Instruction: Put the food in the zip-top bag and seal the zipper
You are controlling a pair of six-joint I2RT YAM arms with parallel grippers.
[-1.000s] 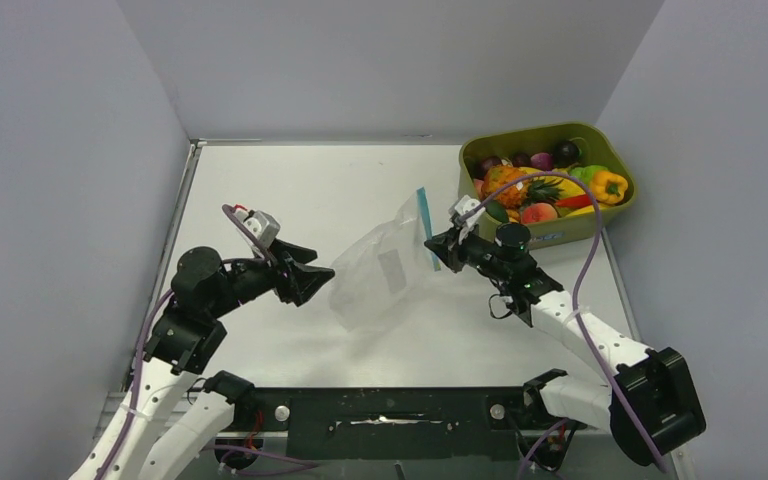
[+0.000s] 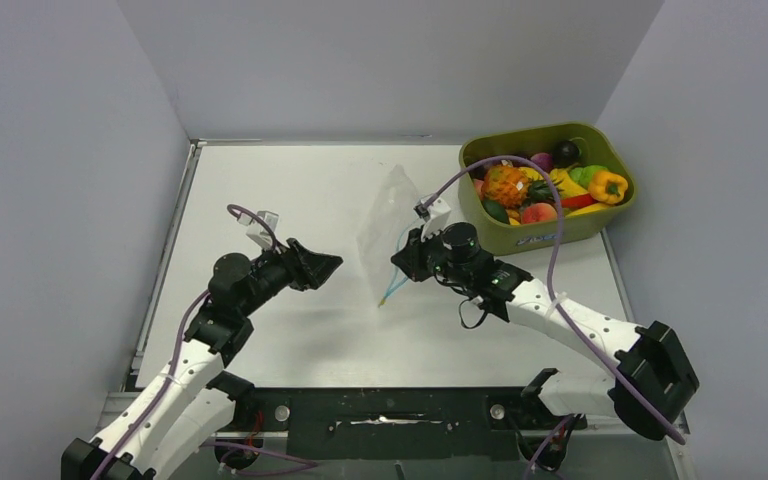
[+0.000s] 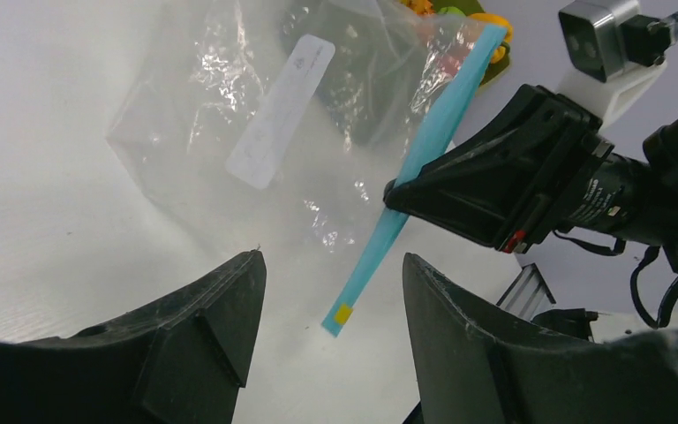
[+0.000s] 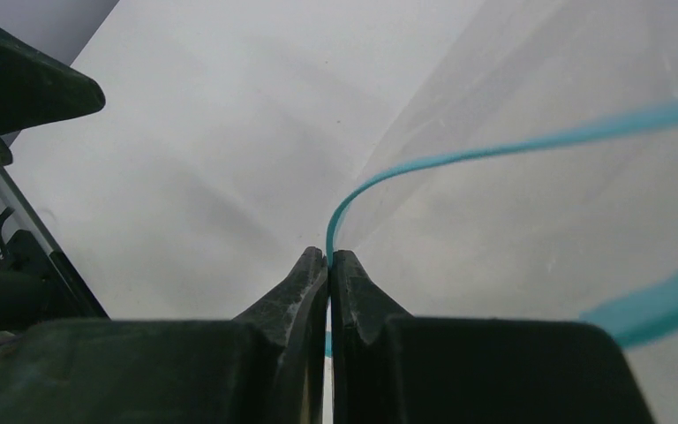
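A clear zip top bag (image 3: 203,115) with a white label patch and a blue zipper strip (image 3: 371,261) hangs from my right gripper, which is shut on the strip part way along it. In the right wrist view the blue edge (image 4: 424,162) bends up out of the shut fingertips. The strip's lower end carries a yellow slider (image 3: 342,314). My left gripper (image 2: 326,270) stands open left of the bag (image 2: 385,225), nothing between its fingers; in its own view the strip's lower end shows beyond the fingertips. No food shows in the bag.
A green bin (image 2: 540,238) full of toy fruit and vegetables stands at the back right, behind my right arm. The white tabletop (image 2: 290,190) is bare elsewhere. Grey walls close in the back and sides.
My right gripper has carried the bag leftward; the bag has swung and now looks narrower from above, its strip tilted. My left gripper has shifted a little to the right and stays open.
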